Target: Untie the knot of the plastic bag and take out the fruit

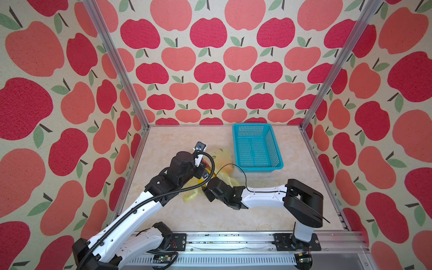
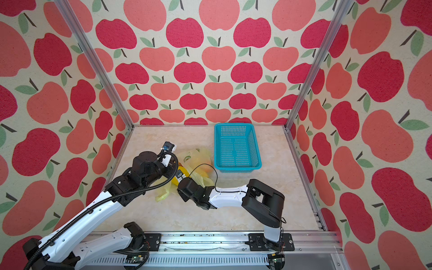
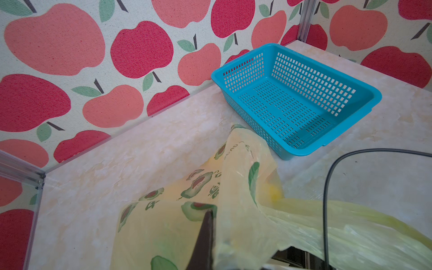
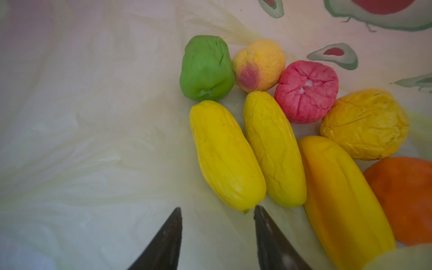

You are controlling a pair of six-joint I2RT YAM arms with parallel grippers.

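The pale yellow plastic bag (image 3: 245, 189) with avocado prints lies loosened in front of my left gripper. That gripper is shut, and the bag's film is drawn up at its dark finger. Inside the bag, the right wrist view shows yellow elongated fruits (image 4: 227, 153), a green fruit (image 4: 207, 67), a peach-coloured one (image 4: 261, 65), a pink one (image 4: 307, 91), a wrinkled yellow one (image 4: 365, 123) and an orange one (image 4: 402, 198). My right gripper stands open at the near end of the yellow fruits, nothing between its fingers.
An empty blue basket (image 1: 256, 148) stands behind and to the right of the bag. A thin black cable (image 3: 325, 202) arches across near the bag. The table's right side (image 1: 301, 171) is free.
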